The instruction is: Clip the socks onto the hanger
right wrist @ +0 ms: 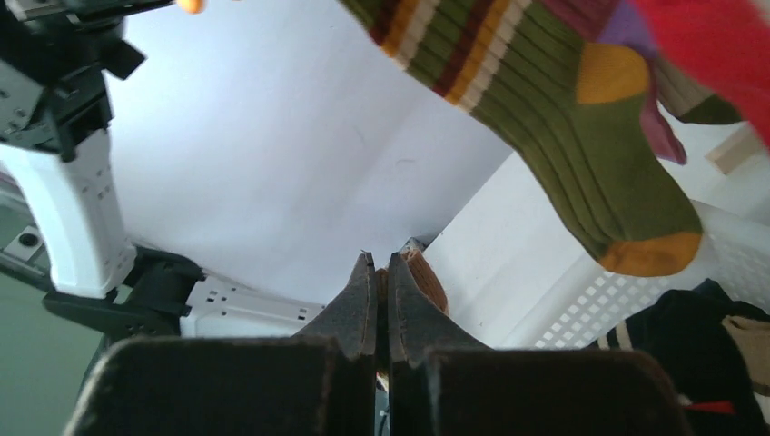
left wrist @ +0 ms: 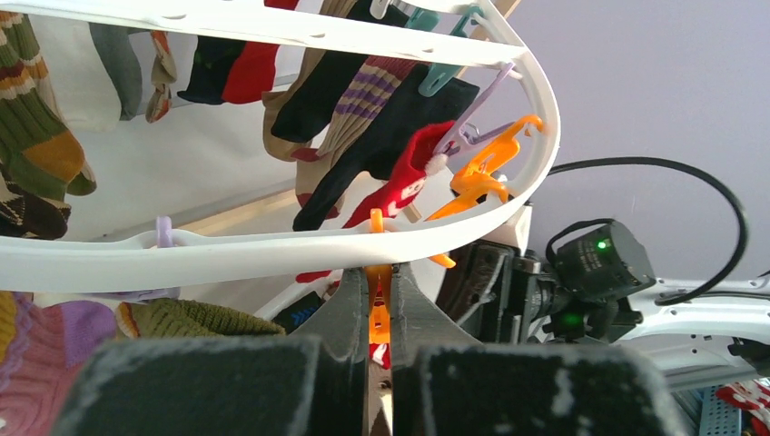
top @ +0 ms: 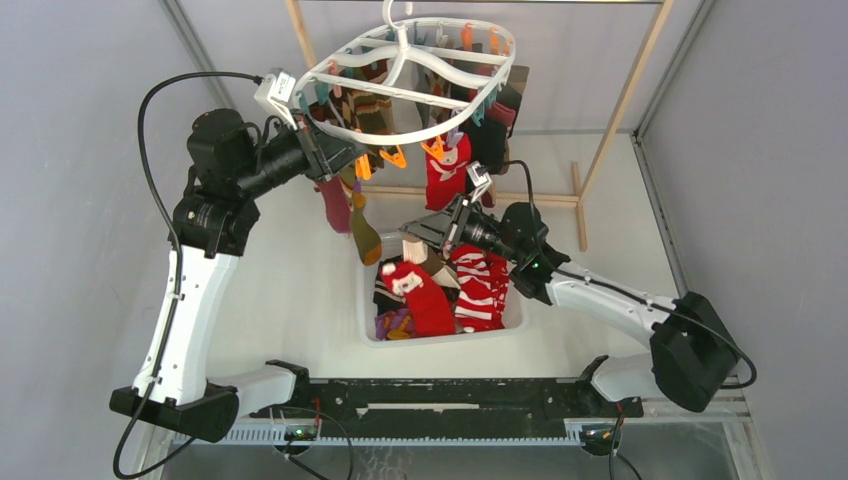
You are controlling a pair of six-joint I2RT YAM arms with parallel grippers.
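Note:
The white hanger (top: 420,135) carries socks and coloured clips. My left gripper is shut on an orange clip (left wrist: 379,318) at the hanger's front rim. More orange clips (left wrist: 481,173) sit to its right. My right gripper is shut above the basket, with brown knit cloth (right wrist: 424,277) at its tips; a beige-brown sock hangs below it in the top view. An olive striped sock (right wrist: 617,200) hangs nearby, and a red sock (top: 448,170) hangs behind the right gripper.
The white basket (top: 515,322) holds red, striped, dark and purple socks. A wooden stand (top: 625,90) stands behind the hanger. The white floor is clear on both sides of the basket.

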